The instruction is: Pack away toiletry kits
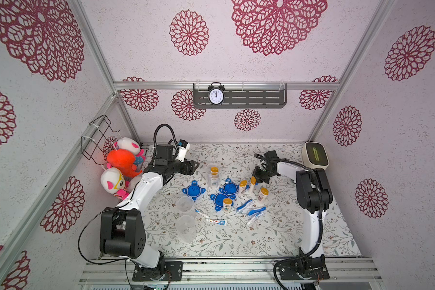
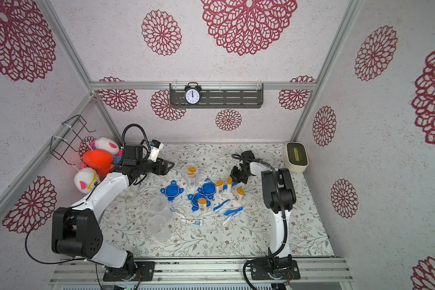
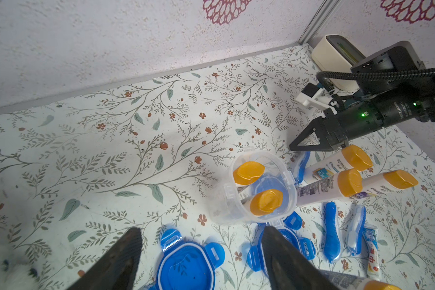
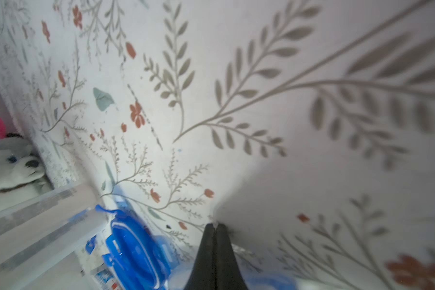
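Note:
The blue toothbrush case (image 3: 301, 166) lies behind the standing orange-capped bottles (image 3: 331, 186), partly behind the tips of my right gripper. That gripper is shut with nothing between its fingers; in the right wrist view the case (image 4: 270, 282) shows blurred at the bottom edge, outside them. My left gripper stands open and empty, left of the clear cup (image 3: 222, 205) holding two orange-capped bottles. Blue lids (image 3: 186, 270) lie in front of the cup. More blue toothbrush cases (image 1: 244, 205) and a toothpaste tube (image 1: 216, 222) lie nearer the front.
Two empty clear cups (image 1: 185, 228) sit at the front left. Another bottle (image 1: 227, 205) stands by the lids. Plush toys (image 1: 123, 162) fill the left side, and a cream bin (image 1: 315, 155) stands at the back right. Clear table lies behind the cup.

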